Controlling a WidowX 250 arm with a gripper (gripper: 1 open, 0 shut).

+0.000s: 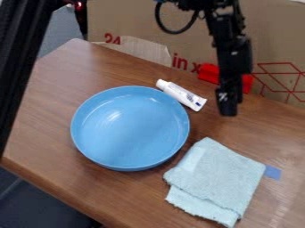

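My gripper [229, 103] hangs at the upper right, just right of the white tube [181, 94] and in front of a red object [208, 73] by the cardboard. I cannot tell how far apart its dark fingers are or whether anything is between them. A blue plate [130, 127] lies at the middle left. A folded pale cloth [216, 182] lies at the lower right, below the gripper.
The cardboard box [143, 18] backs the table along the rear. Bare wood [42, 98] is clear left of the plate and to the right above the cloth. A piece of blue tape [272, 172] is beside the cloth.
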